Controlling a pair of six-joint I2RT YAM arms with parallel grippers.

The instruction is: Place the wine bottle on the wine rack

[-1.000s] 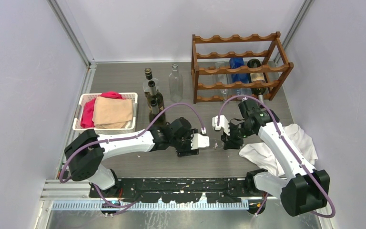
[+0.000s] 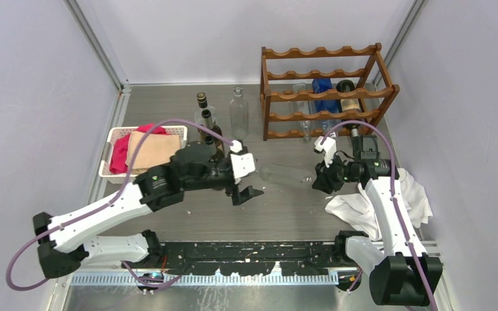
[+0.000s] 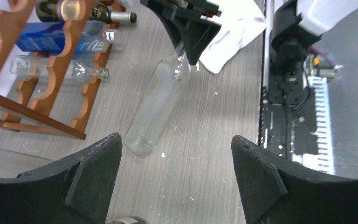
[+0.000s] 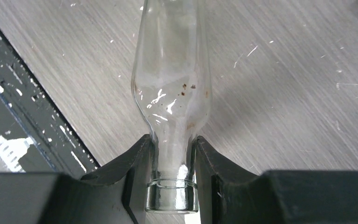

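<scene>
A clear glass bottle [image 2: 286, 175] is held by its neck in my right gripper [image 2: 325, 179], its base pointing left toward the other arm. In the right wrist view the fingers [image 4: 138, 156] close on both sides of the neck, with the mouth rim below them. My left gripper stands wide open and empty, apart from the bottle [image 3: 161, 95]. The wooden wine rack [image 2: 331, 94] stands at the back right. In it lie a clear bottle [image 2: 303, 107], a blue bottle [image 2: 325, 97] and a dark bottle [image 2: 349, 100].
Several upright bottles stand at the back, including a clear one [image 2: 238, 115]; the left arm partly covers the dark ones. A white basket with cloths [image 2: 181, 133] stands at left. White cloth [image 2: 353, 210] lies under the right arm. Bare table shows at the front middle.
My left gripper has opened, come off the bottle and drawn back to the left. The right gripper has shifted right with the bottle, which is now more exposed.
</scene>
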